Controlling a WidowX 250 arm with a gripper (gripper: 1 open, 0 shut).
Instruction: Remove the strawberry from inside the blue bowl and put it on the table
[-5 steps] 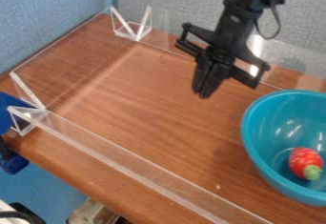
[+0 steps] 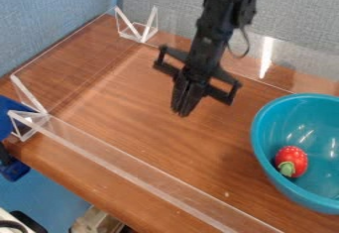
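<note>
The red strawberry point(image 2: 291, 161) lies inside the blue bowl point(image 2: 272, 128), against the bowl's left side, with its green tip toward the front. The bowl stands at the right edge of the view and is partly cut off. My black gripper point(image 2: 184, 108) hangs over the bare wooden table, up and to the left of the bowl and well apart from it. Its fingers look close together and blurred, so I cannot make out the gap. No object shows at the fingertips.
Clear low walls edge the wooden table point(image 2: 146, 128), with white brackets point(image 2: 30, 113) at the left and another bracket point(image 2: 135, 25) at the back. The table's middle is free. A blue object point(image 2: 11, 116) sits at the far left.
My gripper has moved left and somewhat lower, away from the bowl. Inside the bowl, the strawberry has shifted left and slightly back.
</note>
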